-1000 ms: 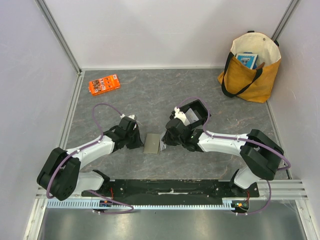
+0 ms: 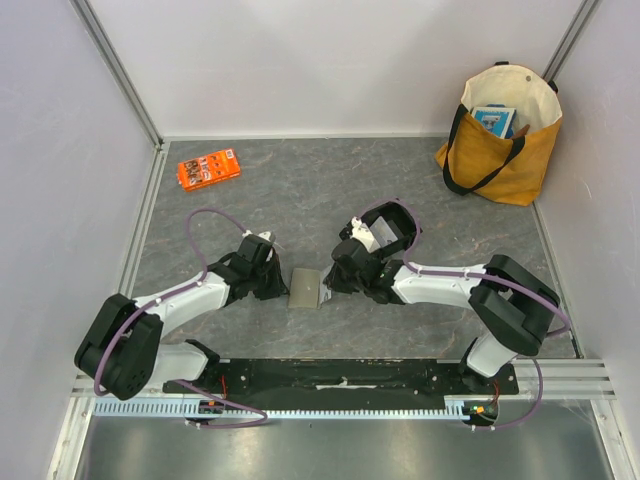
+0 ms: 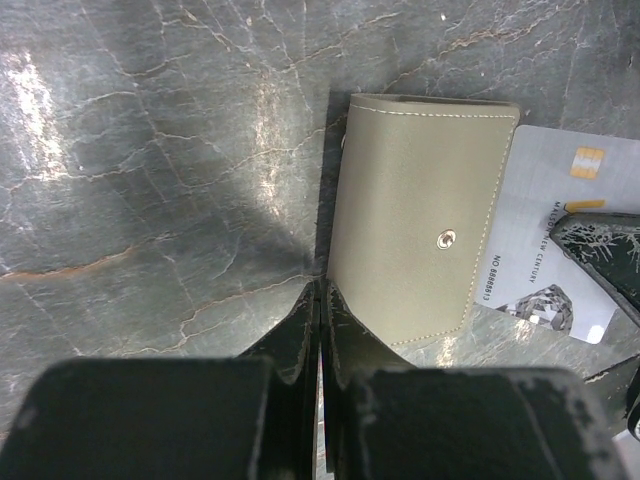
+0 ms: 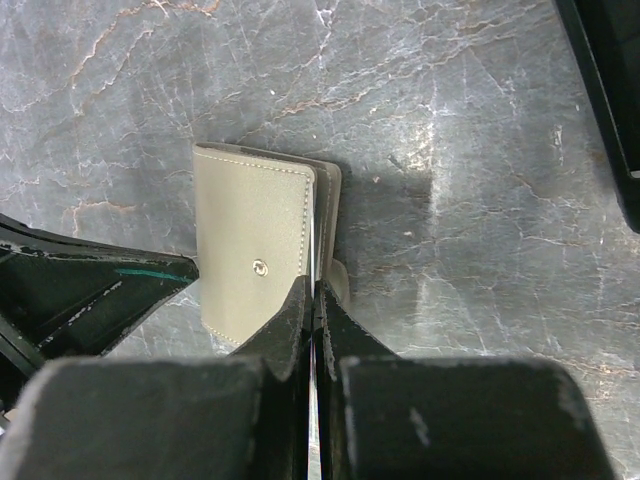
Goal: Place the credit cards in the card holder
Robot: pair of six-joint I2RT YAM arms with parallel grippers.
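Note:
The beige card holder [image 2: 303, 288] stands between my grippers. My left gripper is shut, its tips at the holder's left side, nothing visible between them. My right gripper is shut on a silver credit card, seen edge-on in the right wrist view and lying along the holder's open side; whether it is inside cannot be told exactly. A black tray [image 2: 401, 218] with another pale card [image 2: 384, 230] is behind my right gripper.
An orange pack [image 2: 208, 169] lies at the back left, and a yellow tote bag [image 2: 513, 160] with contents stands at the back right. The back middle of the surface is clear.
Very little differs; my right gripper and the card appear shifted very slightly at the holder. The left arm stays in place.

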